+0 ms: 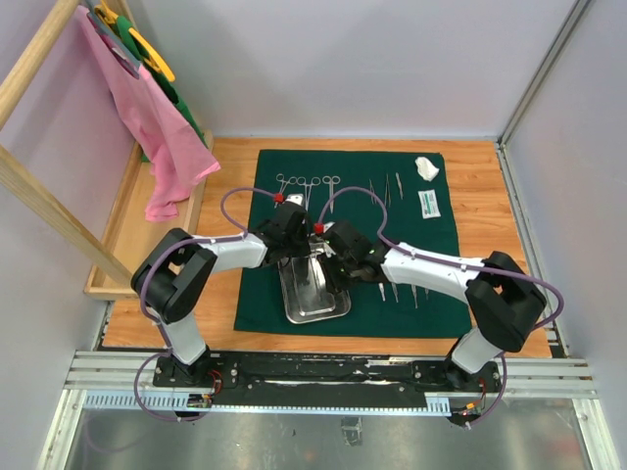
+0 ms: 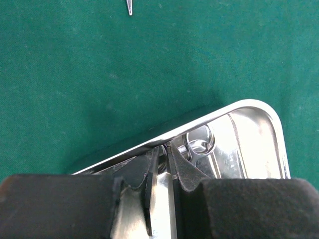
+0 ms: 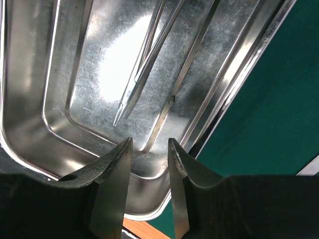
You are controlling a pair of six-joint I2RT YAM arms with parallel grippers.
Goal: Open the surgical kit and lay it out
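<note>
The steel tray [image 1: 294, 294] lies on the green cloth [image 1: 392, 318] between both grippers. My left gripper reaches down at the tray's rim, its fingertips close together over the ring handles of an instrument [image 2: 202, 142]; whether they grip it is unclear. My right gripper is open above a tray corner, nothing visible between its fingers. In the right wrist view a slim scissor-like instrument [image 3: 137, 79] lies in the tray.
Ringed instruments [image 1: 332, 183] line the cloth's back, with slim tools beside them, a white packet [image 1: 429, 204] and gauze [image 1: 426, 167]. A wooden rack with pink cloth [image 1: 162, 147] stands at left.
</note>
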